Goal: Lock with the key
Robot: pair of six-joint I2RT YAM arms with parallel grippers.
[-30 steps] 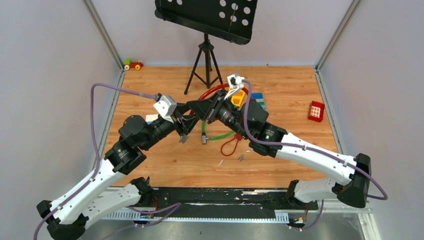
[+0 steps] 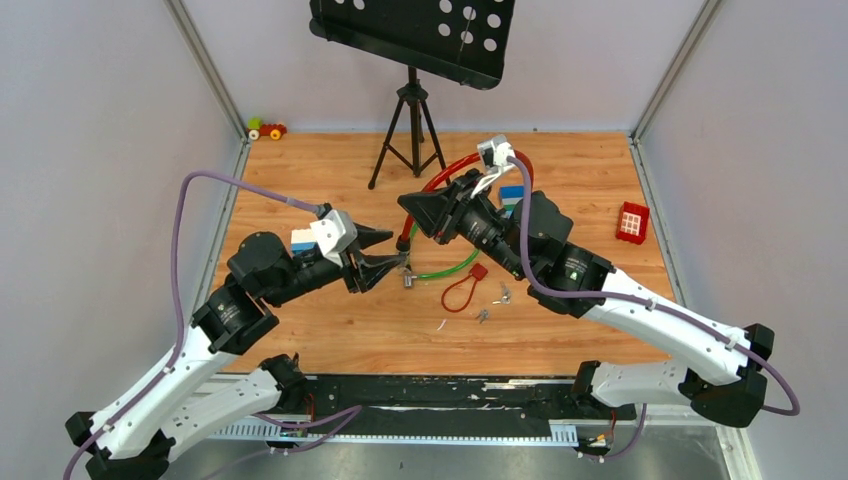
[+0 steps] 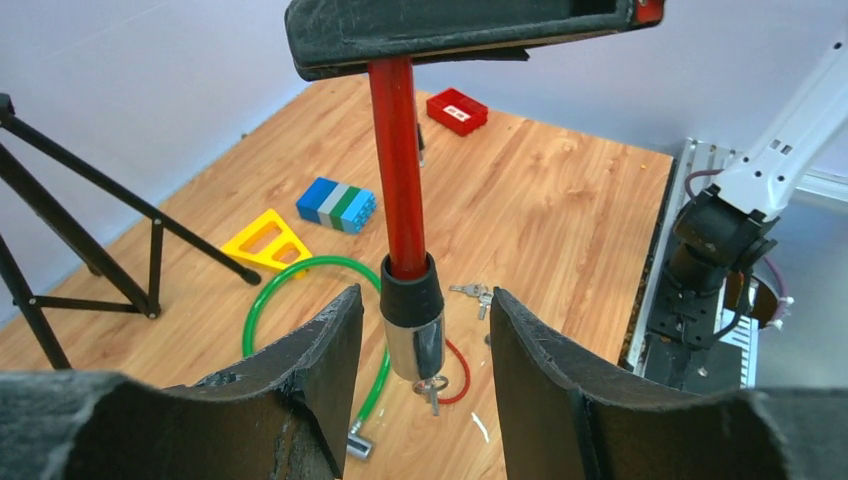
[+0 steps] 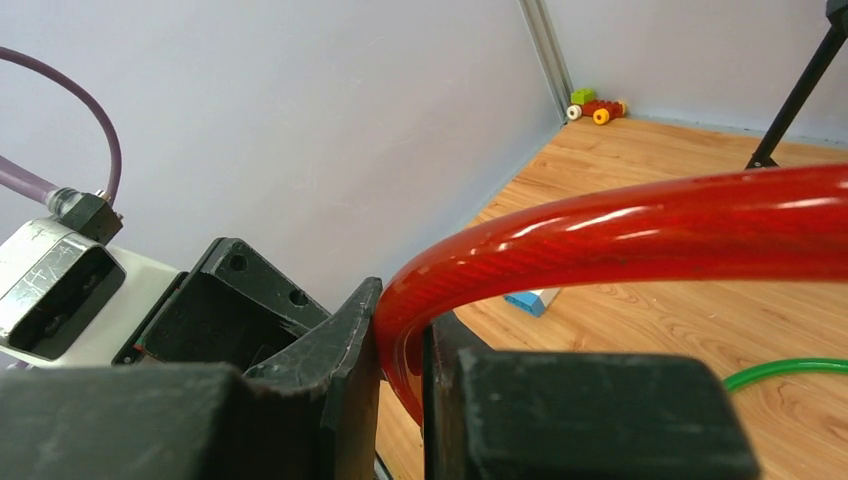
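Note:
A red cable lock [image 4: 640,235] is pinched in my right gripper, which is shut on its red tube. From there the tube hangs down to a black collar and silver lock cylinder [image 3: 415,350]. A key [image 3: 434,393] with a ring hangs at the cylinder's lower end; how deep it sits cannot be told. My left gripper is part open, and its fingers [image 3: 335,345] stand apart to either side of the cylinder in the left wrist view, with no grip on it.
Loose keys [image 3: 478,295], a thin red loop [image 2: 470,290] and a green cable lock [image 2: 445,272] lie on the table. Toy blocks [image 3: 337,205] and a yellow piece [image 3: 266,241] are farther back, by the black stand [image 2: 413,125]. A red box [image 2: 632,222] sits at the right.
The grippers were close together a second ago. My right arm has moved right with the red lock. My left gripper's fingers have spread, and it now stands clear of the right one.

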